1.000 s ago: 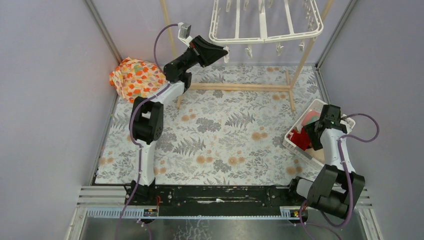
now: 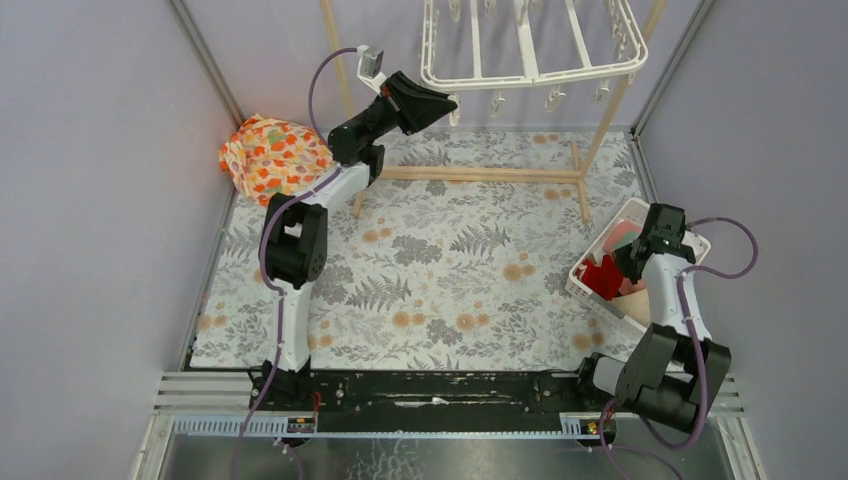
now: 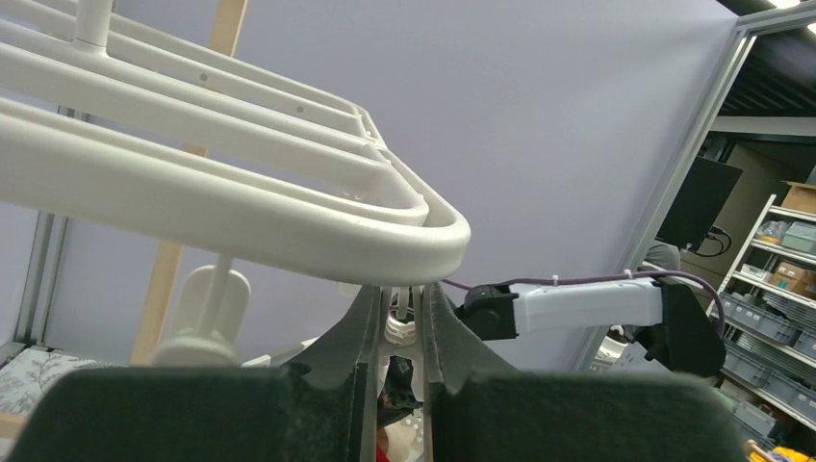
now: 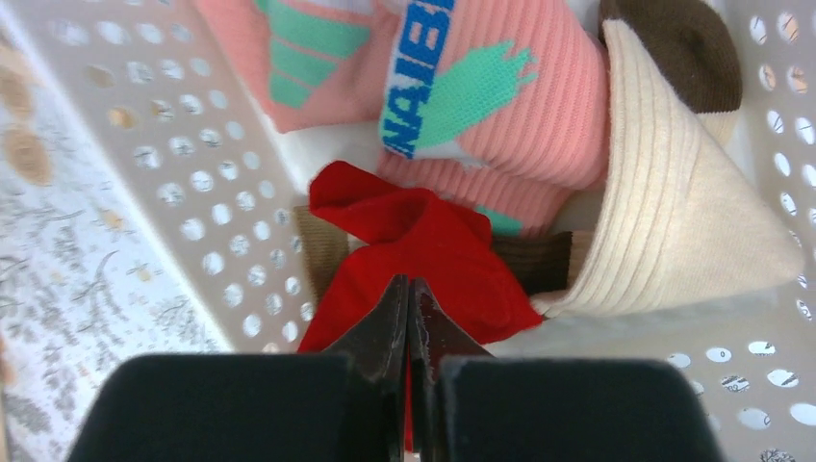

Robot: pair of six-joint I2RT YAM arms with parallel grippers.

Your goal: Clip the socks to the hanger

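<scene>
The white hanger (image 2: 528, 76) hangs at the top with several dangling clips. My left gripper (image 2: 445, 103) is at its front left corner, on a clip (image 3: 403, 300) just under the rim; whether its fingers grip that clip is hard to tell. My right gripper is shut with nothing visible between its fingers, inside the white basket (image 4: 164, 144) above a red sock (image 4: 428, 260). Pink socks (image 4: 500, 106), a cream sock (image 4: 683, 212) and brown pieces lie in the basket too.
An orange patterned cloth (image 2: 265, 155) lies at the back left. The wooden stand's base (image 2: 480, 175) runs along the back. The middle of the floral table surface (image 2: 450, 280) is clear.
The hanger and its clips have swayed slightly. The right arm has shifted a little over the basket. The left arm looks still.
</scene>
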